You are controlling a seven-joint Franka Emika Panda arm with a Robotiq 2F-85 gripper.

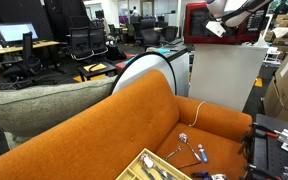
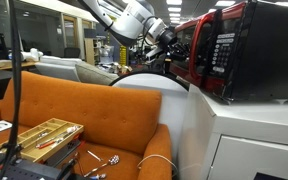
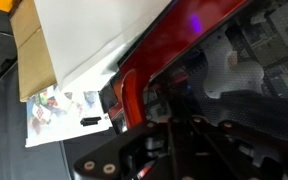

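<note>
A red microwave with a dark front sits on top of the white cabinet. The white arm reaches across to it, and my gripper is close to its red front in exterior view 2. From the wrist view, the dark gripper looks shut, with nothing visible between its fingers. Beside it run the red edge and the dark, reflective mesh panel of the microwave. Shadow hides the fingertips, so contact with that edge cannot be made out.
An orange sofa stands below, with a wooden utensil tray and several loose utensils on its seat. A grey cushion lies along its back. The cabinet side rises right of the sofa.
</note>
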